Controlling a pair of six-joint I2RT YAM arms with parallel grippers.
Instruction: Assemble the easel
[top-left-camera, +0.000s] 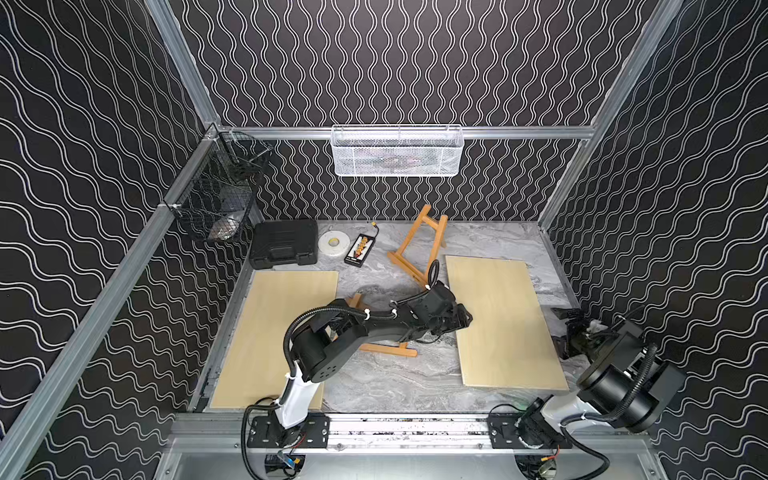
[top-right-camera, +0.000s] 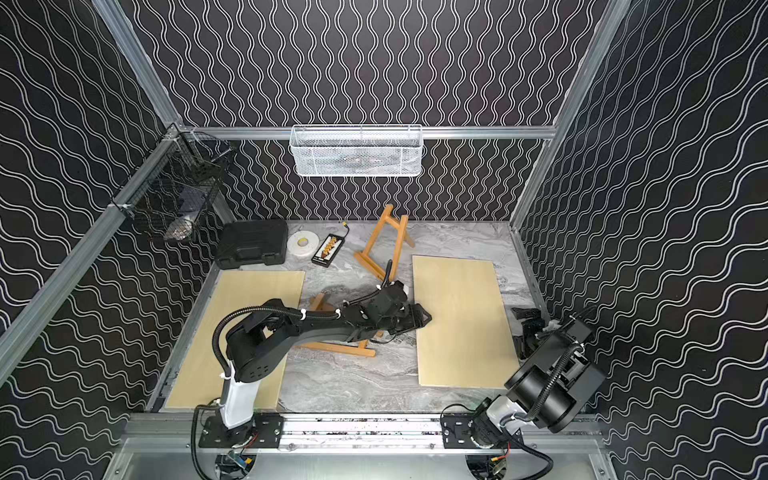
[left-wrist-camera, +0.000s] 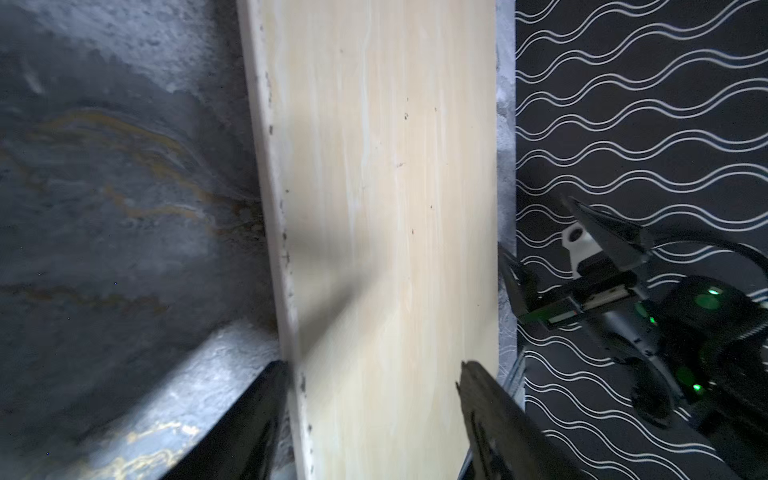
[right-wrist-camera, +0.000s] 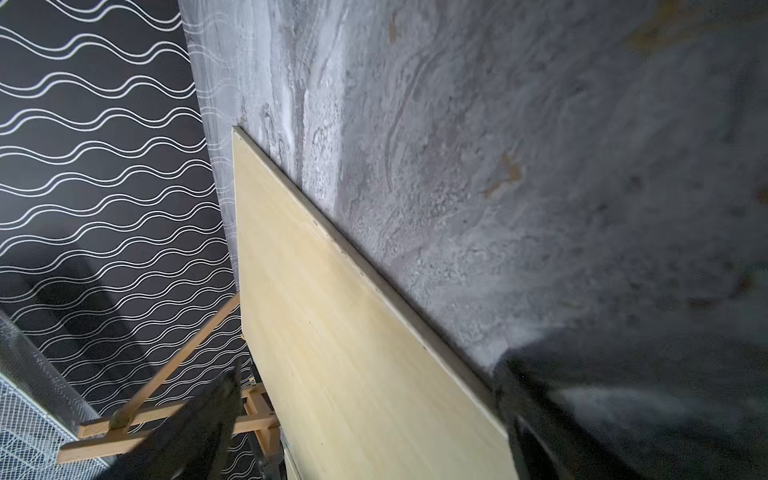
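Note:
The right-hand wooden board (top-left-camera: 508, 328) lies flat on the marble table. My left gripper (top-left-camera: 462, 318) is open low over its left edge; the left wrist view shows a finger on either side of that edge, with no clear grasp. My right gripper (top-left-camera: 569, 332) stands open beside the board's right side, by the wall; in the right wrist view the board's edge runs between its fingers. An orange easel frame (top-left-camera: 438, 236) lies at the back centre, and more easel pieces (top-left-camera: 384, 349) lie partly hidden under my left arm.
A second board (top-left-camera: 264, 336) lies on the left. A black case (top-left-camera: 283, 242), a white tape roll (top-left-camera: 334, 243) and a small black connector board with a cable (top-left-camera: 360, 250) sit at the back. Baskets (top-left-camera: 397, 150) hang on the walls. The back right corner is clear.

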